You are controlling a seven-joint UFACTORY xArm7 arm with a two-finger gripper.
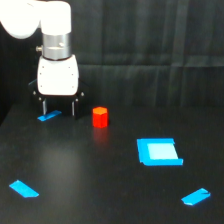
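At the left rear of the table my white gripper (59, 107) points straight down, its two dark fingers set wide apart and nothing visible between them. A blue strip (49, 116) lies flat on the table below it, nearer the left finger. To the right of the gripper and apart from it stands a small red block (100, 117). Whether the fingertips touch the table cannot be told.
Right of centre lies a flat patch with a blue border (142, 155) and a pale middle. Further blue strips lie at the front left (24, 189) and front right (196, 197). Bare dark table (95, 175) spreads between them; a dark curtain (150, 50) hangs behind.
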